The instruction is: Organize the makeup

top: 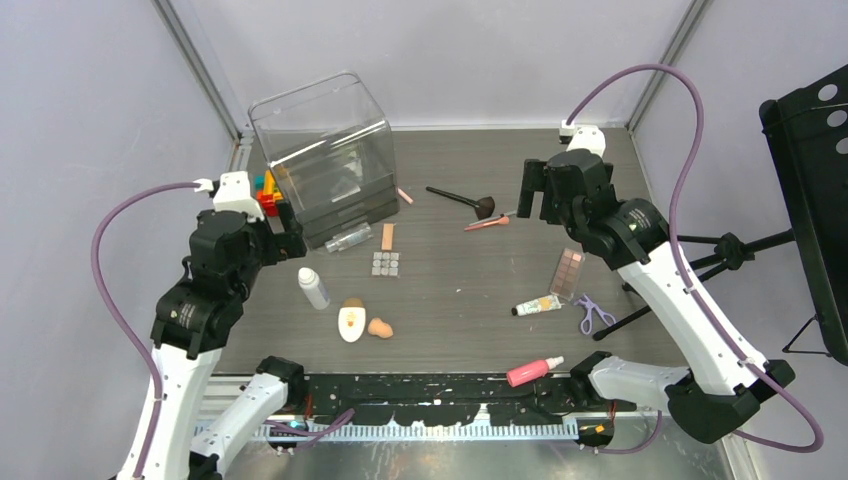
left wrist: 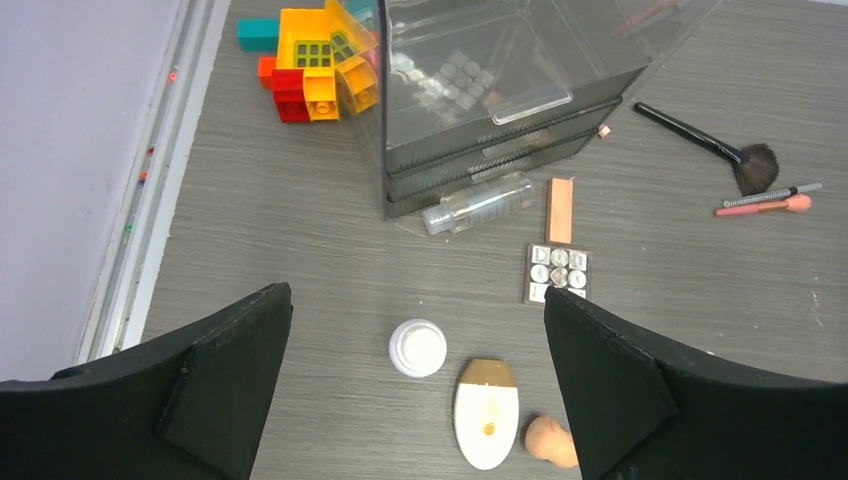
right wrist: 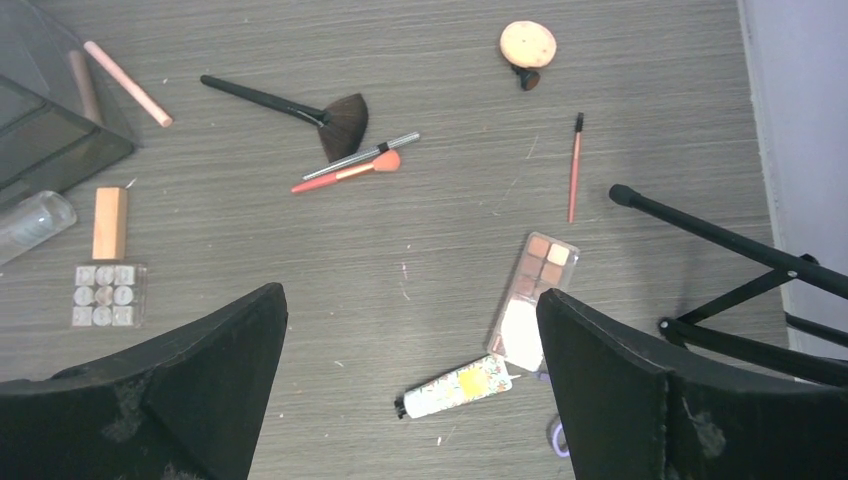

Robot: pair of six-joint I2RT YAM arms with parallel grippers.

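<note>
A clear acrylic organizer (top: 322,165) stands at the back left. Makeup lies loose on the table: a fan brush (top: 460,200), pink brushes (top: 487,224), a clear bottle (left wrist: 478,205), a peach bar (left wrist: 560,210), a small square palette (top: 385,264), a white bottle (top: 313,289), a white-and-gold item (top: 351,321), a sponge (top: 380,328), a tube (right wrist: 450,390), an eyeshadow palette (top: 566,273), lilac scissors (top: 590,312) and a pink bottle (top: 530,372). My left gripper is open above the white bottle's area. My right gripper hangs open over the right side, empty.
Toy blocks (left wrist: 305,70) sit left of the organizer. A black tripod (right wrist: 720,240) stands at the right edge, near a puff (right wrist: 528,45) and thin brush (right wrist: 574,180) seen in the right wrist view. The table's middle is fairly clear.
</note>
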